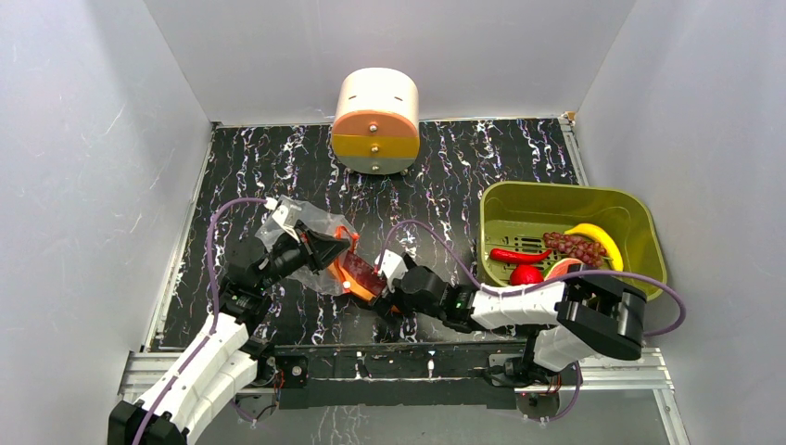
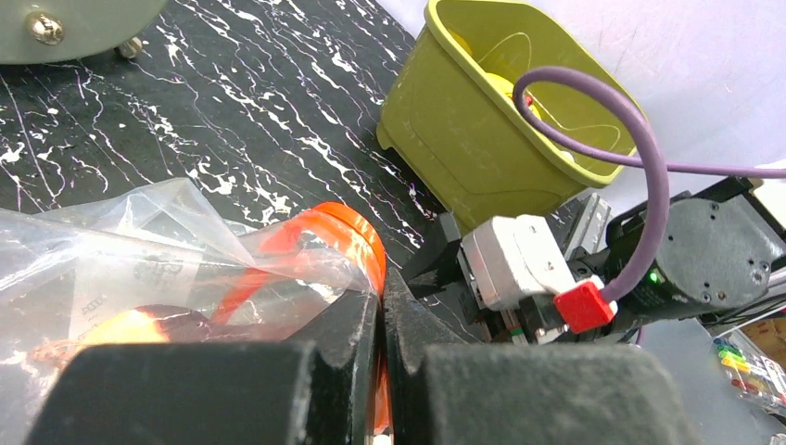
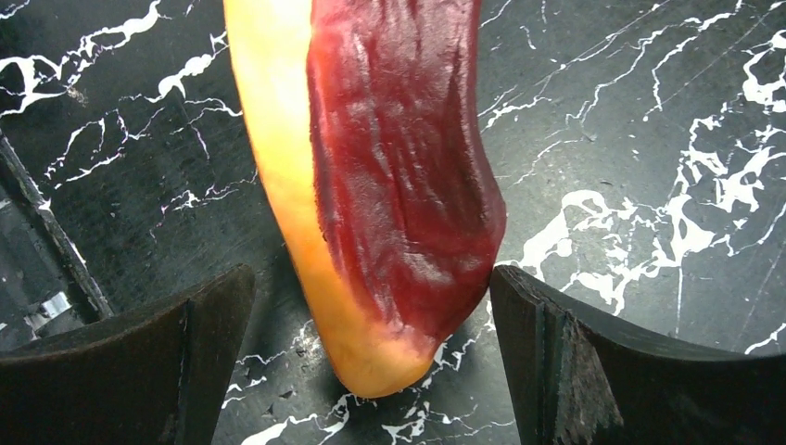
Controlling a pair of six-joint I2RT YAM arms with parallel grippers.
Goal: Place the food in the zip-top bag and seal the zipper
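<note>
The food piece [image 3: 399, 167], dark red with an orange edge, sticks out of the mouth of the clear zip top bag [image 1: 320, 222]. Its outer end lies between the spread fingers of my open right gripper; the right finger [image 3: 533, 306] is close beside its red side, contact unclear. An orange band [image 2: 348, 232] rims the bag's mouth. My left gripper is shut at that rim, the thin film gathered at its fingertips. Through the film, the food's inner part [image 2: 139, 326] shows inside the bag.
A green basket [image 1: 565, 195] at the right holds a banana [image 1: 598, 239], grapes [image 1: 575, 247], a red pepper [image 1: 519, 256] and other food. A rounded drawer box [image 1: 375, 107] stands at the back. Free counter lies between box and basket.
</note>
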